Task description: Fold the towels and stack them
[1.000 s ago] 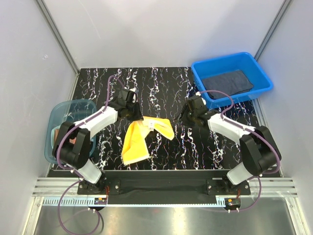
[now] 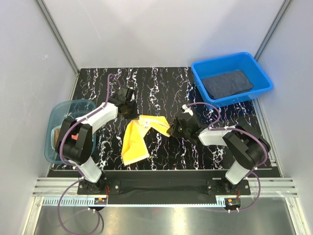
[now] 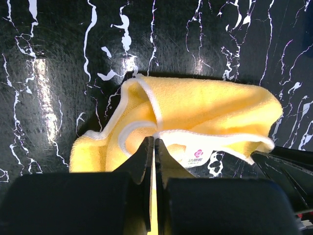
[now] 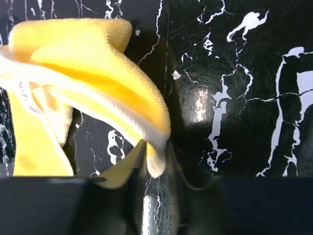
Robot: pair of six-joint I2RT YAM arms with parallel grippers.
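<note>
A yellow towel (image 2: pixel 134 142) with a white hem lies crumpled on the black marbled table, one part trailing toward the front and another out to the right. My left gripper is shut on the towel's white edge, at its upper left in the top view. At the towel's right end, my right gripper is part open, its blurred fingers on either side of the hemmed corner (image 4: pixel 155 164). Whether they press on the cloth cannot be told. In the left wrist view a white label (image 3: pixel 198 155) shows among the folds.
At the back right, a blue bin (image 2: pixel 264 84) holds a folded dark grey towel (image 2: pixel 227 84). A clear bin (image 2: pixel 57 115) with some cloths inside stands at the left, partly under the left arm. Bare table lies behind the yellow towel.
My right gripper has moved left and toward the front, reaching the towel's right corner. My left gripper has shifted slightly left, drawing the towel's top edge a little with it.
</note>
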